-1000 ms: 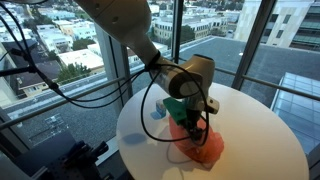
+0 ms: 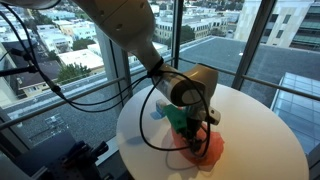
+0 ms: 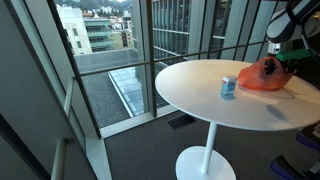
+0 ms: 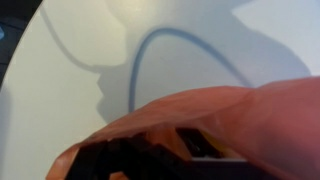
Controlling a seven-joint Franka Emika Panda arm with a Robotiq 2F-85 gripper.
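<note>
A translucent orange-red bag (image 2: 204,150) lies crumpled on the white table (image 2: 245,125). In exterior view 2 the bag (image 3: 262,75) stands up in a loose heap near the table's right side. My gripper (image 2: 203,135) is open and down at the bag, its fingertips partly hidden by the plastic. The wrist view has the bag (image 4: 255,120) stretched across its lower half, covering much of the dark fingers. Something yellowish shows inside the bag near the fingers, too blurred to name.
A small blue and white container (image 3: 228,87) stands on the table, apart from the bag. Cables loop around the arm. Windows border the far side, and the table's right part is clear in exterior view 1.
The gripper has come down a little at the bag and its wrist has tilted slightly. The bag remains in about the same place.
</note>
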